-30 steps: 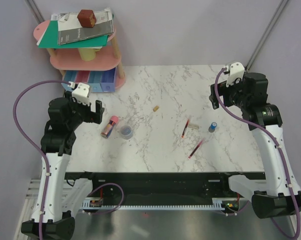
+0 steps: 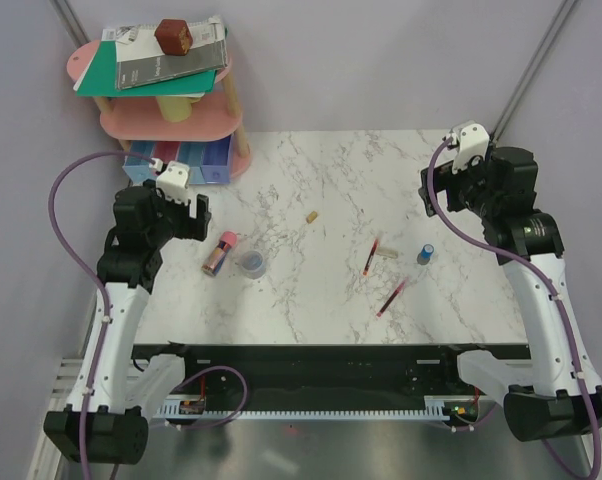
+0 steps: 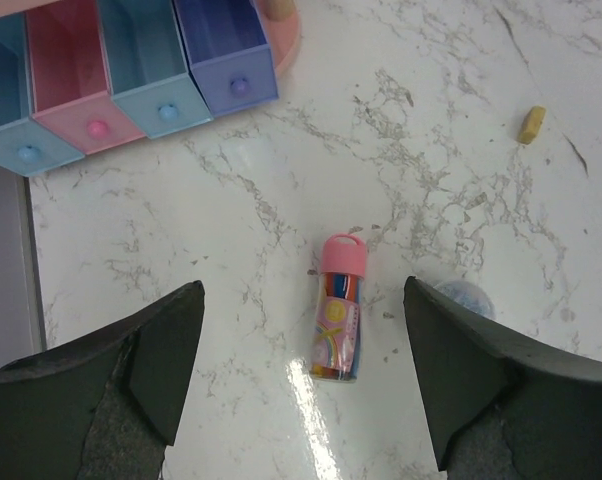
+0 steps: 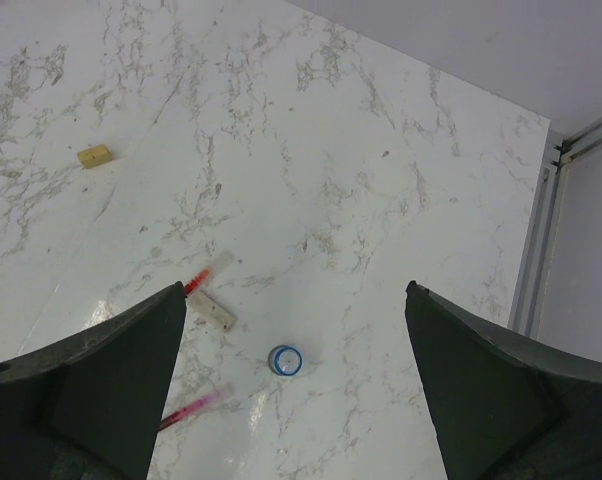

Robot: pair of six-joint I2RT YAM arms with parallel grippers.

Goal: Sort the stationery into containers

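A clear tube with a pink cap and coloured contents lies on the left of the marble table. Beside it is a round clear container. Toward the right are two red pens, a pale eraser-like block and a small blue-topped cylinder. A small yellow block rests near the middle. My left gripper hangs above the tube, fingers apart and empty. My right gripper is open and empty, high over the right side.
At the back left stands a pink shelf with blue and pink drawers below. Papers and a green folder lie on top, with a brown block. Bare table spreads across the back middle.
My left arm has shifted slightly to the right and changed its tilt. The right arm has barely moved, and the objects on the table stay where they were.
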